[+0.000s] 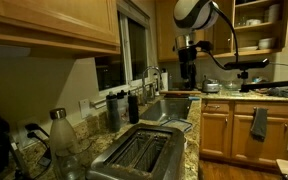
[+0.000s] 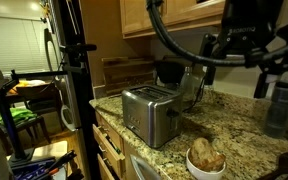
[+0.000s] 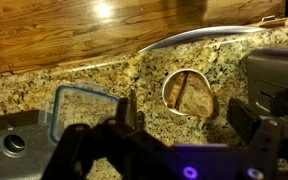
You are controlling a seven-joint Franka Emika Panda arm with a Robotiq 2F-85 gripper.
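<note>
My gripper points down over the counter in the wrist view, its fingers wide apart with nothing gripped. Below it, seen through the gap, stands a white bowl (image 3: 168,88) with pieces of bread (image 3: 195,97) inside. From exterior view 2, the same bowl (image 2: 192,167) sits on the granite in front of the silver toaster (image 2: 152,118). In exterior view 1 the gripper (image 1: 187,78) hangs high above the counter, and the bowl does not show. The toaster (image 1: 139,148) fills the near counter there.
A clear blue-rimmed container (image 3: 82,110) lies between the bowl and the sink (image 3: 14,145). A frosted clear bottle (image 1: 62,138) and dark bottles (image 1: 133,106) stand along the wall. Upper cabinets (image 1: 59,20) overhang the counter. Wooden floor (image 3: 64,35) lies beyond the counter edge.
</note>
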